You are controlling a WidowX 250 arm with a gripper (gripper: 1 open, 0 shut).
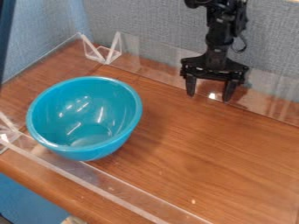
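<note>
A black robot gripper (209, 87) hangs at the back of the wooden table, right of centre, its two fingers pointing down and spread apart, low by the back edge. I cannot make out anything between the fingers. A large teal bowl (86, 115) sits at the front left, well away from the gripper, and looks empty.
Clear plastic strips (152, 207) run along the table's edges. A white angled bracket (101, 51) stands at the back left corner against grey padded walls (140, 17). The middle and right of the wooden surface (211, 157) are clear.
</note>
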